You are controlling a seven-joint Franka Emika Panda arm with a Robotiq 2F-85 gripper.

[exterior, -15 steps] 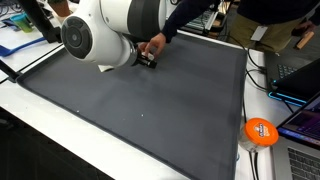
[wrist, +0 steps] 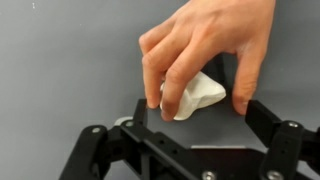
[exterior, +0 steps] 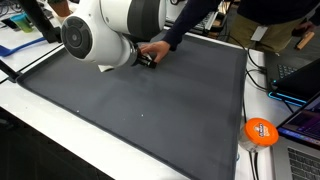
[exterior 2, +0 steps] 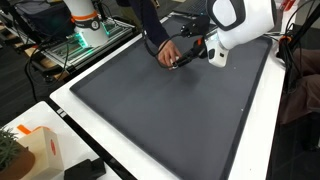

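Note:
In the wrist view a person's hand (wrist: 205, 45) reaches in from the top and rests its fingers on a small white object (wrist: 200, 97) on the grey mat. What the object is, I cannot tell. My gripper stands open below it in that view, its two black fingers wide apart and nothing gripped between them. Exterior view 1 shows the hand (exterior: 156, 50) right beside the gripper (exterior: 146, 60), low over the mat. From the other side, the hand (exterior 2: 170, 55) is again close to the gripper (exterior 2: 178, 65); the white object is hard to make out there.
The grey mat (exterior: 150, 110) is mostly bare. An orange-lidded container (exterior: 260, 133) and laptops (exterior: 300, 120) are at the right in exterior view 1. In exterior view 2, a potted plant (exterior 2: 14, 155) stands near the lower left. The person's arm occupies space beside the gripper.
The person's hand has shifted slightly at the gripper, lower and a little to the right. My arm appears to stay in place.

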